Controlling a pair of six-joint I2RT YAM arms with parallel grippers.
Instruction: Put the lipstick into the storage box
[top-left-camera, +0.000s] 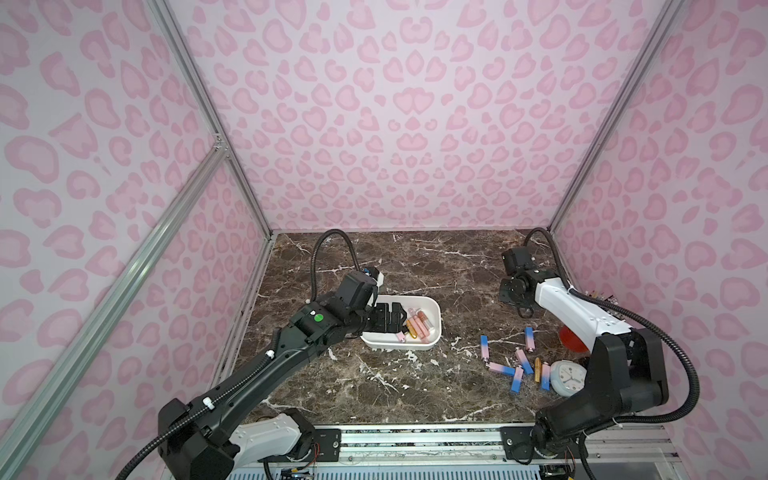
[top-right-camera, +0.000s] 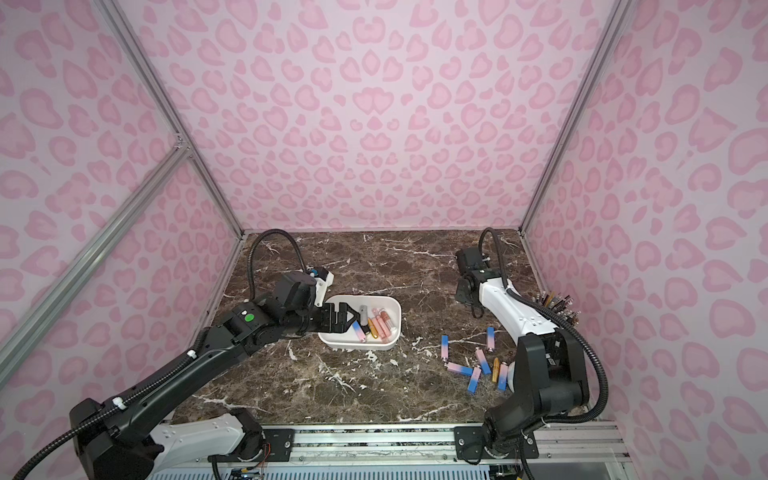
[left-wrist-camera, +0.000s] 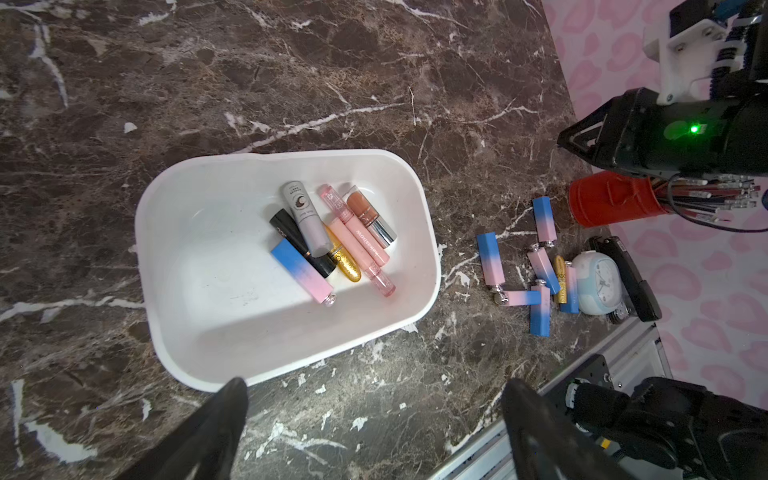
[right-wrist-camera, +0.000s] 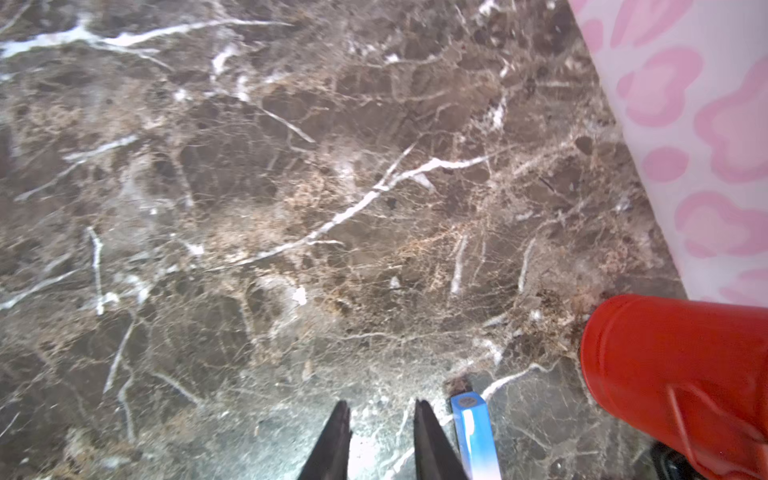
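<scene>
My left gripper (top-left-camera: 390, 318) is open over the white storage box (left-wrist-camera: 200, 264), with nothing between its fingers. The box holds several lip products, among them a blue-pink lipstick (left-wrist-camera: 302, 273), a black tube, a gold one and pink tubes. To the right, several blue-pink lipsticks (left-wrist-camera: 489, 257) and a gold one (top-right-camera: 496, 369) lie loose on the marble table. My right gripper (top-left-camera: 516, 296) is above the table behind those lipsticks, its fingers apart and empty; the tip of a blue lipstick (right-wrist-camera: 476, 432) shows just beside them in the right wrist view.
At the right edge stand a red cup (right-wrist-camera: 672, 368) with brushes and a pale clock (left-wrist-camera: 596, 284). The back of the marble table (top-right-camera: 408, 264) is clear; pink patterned walls enclose the sides and back.
</scene>
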